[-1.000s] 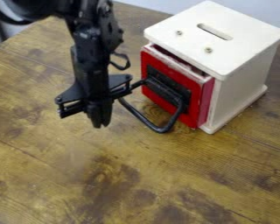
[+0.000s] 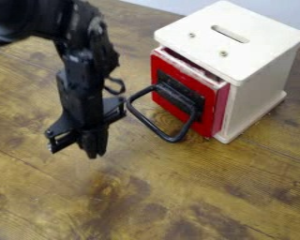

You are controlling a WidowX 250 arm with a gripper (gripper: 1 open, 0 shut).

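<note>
A black robot gripper (image 2: pixel 95 148) hangs low over the wooden floor at the left, its fingers pointing down and shut, with nothing seen between them. To its right is a white wooden box (image 2: pixel 247 66) with a red front (image 2: pixel 210 118). A black U-shaped handle (image 2: pixel 169 137) sticks out from that front toward the gripper, apart from the fingertips. A slot and small screws show on the box's top.
The wooden surface (image 2: pixel 115 202) is clear across the front and at the far left. A pale wall or edge shows along the back.
The gripper has moved a little left and down, away from the black handle. The box looks unchanged.
</note>
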